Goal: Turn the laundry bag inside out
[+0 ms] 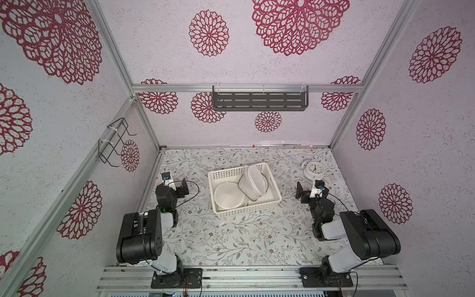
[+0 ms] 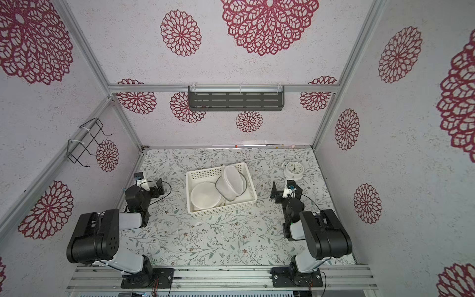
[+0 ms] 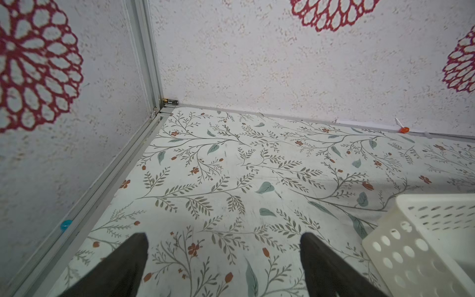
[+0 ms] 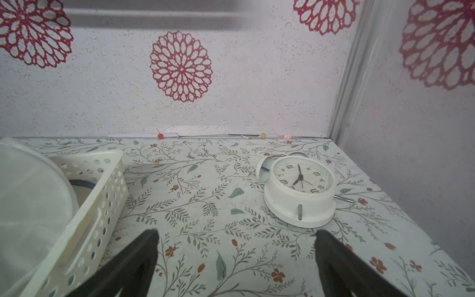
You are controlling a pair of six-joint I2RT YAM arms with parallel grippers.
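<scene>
Two pale, round-ended mesh-like pieces lie in a white basket (image 1: 246, 211) at the middle of the table. One, a flat round white piece (image 1: 229, 195), is at the basket's left; the other, a tilted white laundry bag (image 1: 252, 182), leans at its right. Which of them is the task's bag I cannot tell for sure. My left gripper (image 1: 176, 182) stands open to the left of the basket, over bare table. To the right of the basket, my right gripper (image 1: 307, 191) is open too, apart from everything. Both wrist views show empty space between the blurred fingers.
A white alarm clock (image 4: 300, 190) stands at the back right, just beyond the right gripper. Above the far edge, a grey shelf (image 1: 260, 100) hangs on the wall. A black wire rack (image 1: 114, 141) is fixed at left. The table in front of the basket is clear.
</scene>
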